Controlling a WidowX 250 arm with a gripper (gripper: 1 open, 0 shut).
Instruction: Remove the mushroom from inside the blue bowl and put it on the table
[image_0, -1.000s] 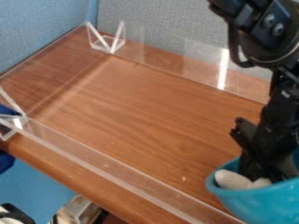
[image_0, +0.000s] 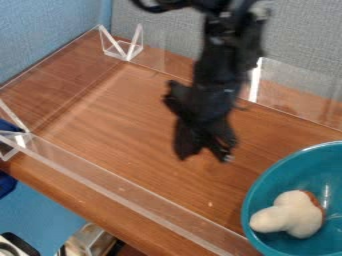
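Observation:
A white mushroom (image_0: 287, 215) with a brownish end lies inside the blue bowl (image_0: 255, 196) at the lower right of the camera view. My gripper (image_0: 203, 155) hangs over the middle of the table, to the left of the bowl and farther back. It is blurred, its dark fingers close together. Nothing white shows between them, and the mushroom is well apart from them.
The brown wooden table (image_0: 114, 125) is bare between the bowl and the left side. Clear low walls edge it, with a clear bracket (image_0: 122, 43) at the back left corner. Grey and blue panels stand behind.
The arm has swung up and left, out of the bowl to above the table. The bowl, tilted earlier, now sits flatter with the mushroom still in it.

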